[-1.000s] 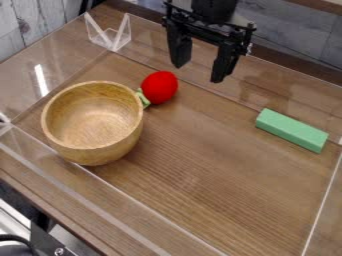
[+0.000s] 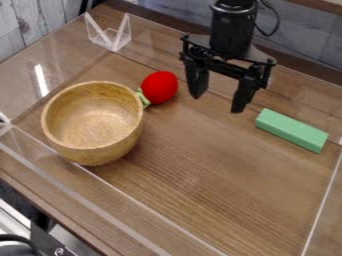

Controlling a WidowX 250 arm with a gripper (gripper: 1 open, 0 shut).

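My gripper (image 2: 218, 82) is a black arm over the upper middle of the wooden table (image 2: 227, 200), its fingers spread apart and pointing down, with nothing visible between them. Left of it lies a red round object (image 2: 160, 86), with a small light-green piece partly hidden at its lower left. A wide wooden bowl (image 2: 91, 135) sits at the left. A green block (image 2: 293, 131) lies at the right, below and right of my gripper.
A clear wire-like stand or bag (image 2: 110, 30) is at the back left. The front and right-front of the table are bare. Dark metal framing and a cable show past the table's edge at the front-left corner.
My gripper has come down and toward the front from the back of the table. The bowl, red object and green block look unmoved.
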